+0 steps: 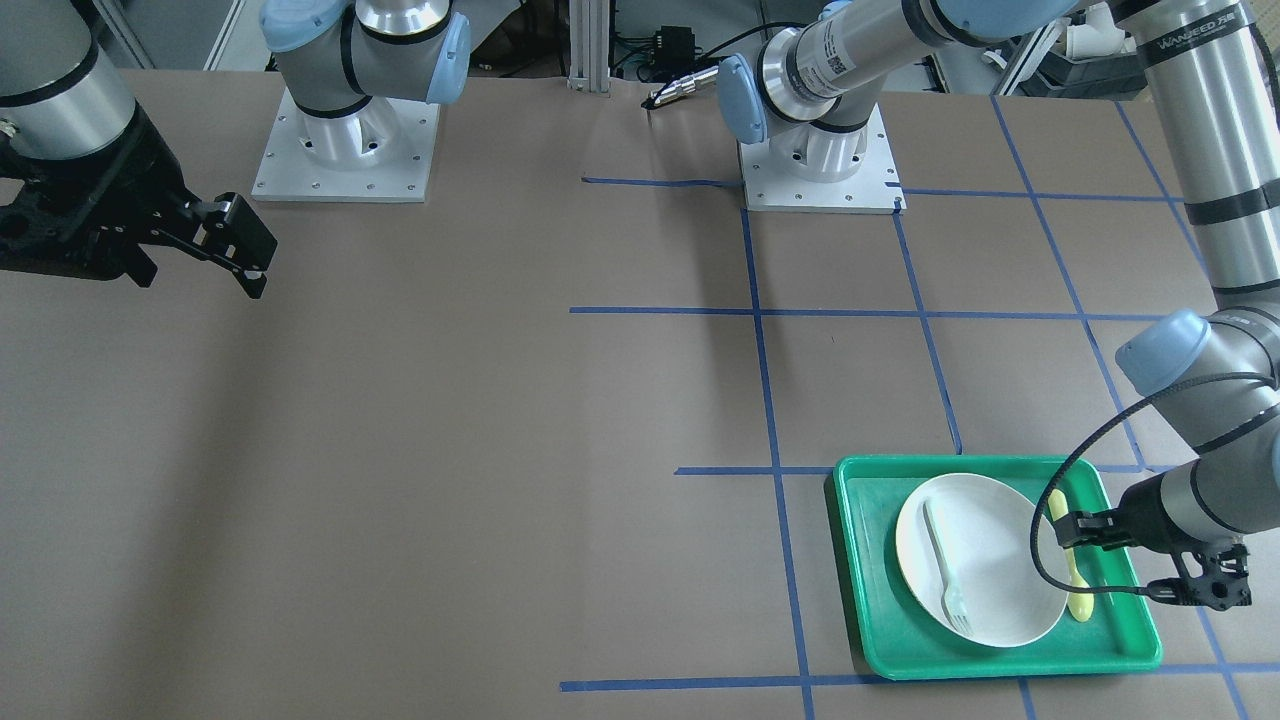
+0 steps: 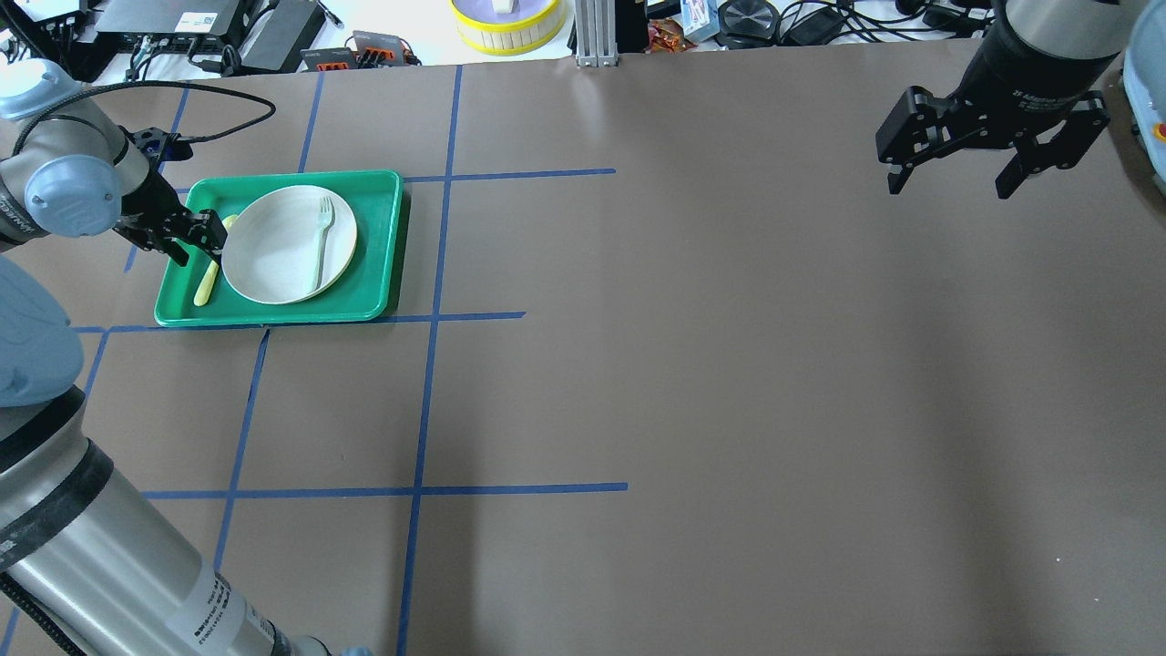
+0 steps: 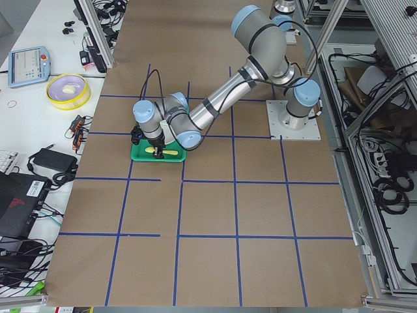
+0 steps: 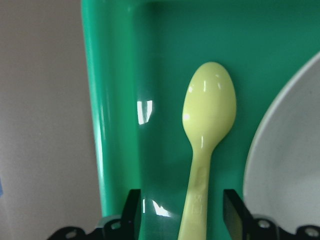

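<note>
A green tray [image 1: 888, 636] holds a white plate [image 1: 996, 564] with a pale fork [image 1: 948, 576] on it. A yellow spoon [image 4: 207, 105] lies between the plate and the tray's side wall. My gripper hangs low over the tray with its fingers apart, one on each side of the spoon's handle, nothing seen clamped between them. In the top view it sits at the tray's left side.
A second arm's gripper [image 2: 984, 142] hangs at the far side of the table, clear of the tray. The middle of the brown table [image 2: 765, 361], beside the taped blue grid, is clear.
</note>
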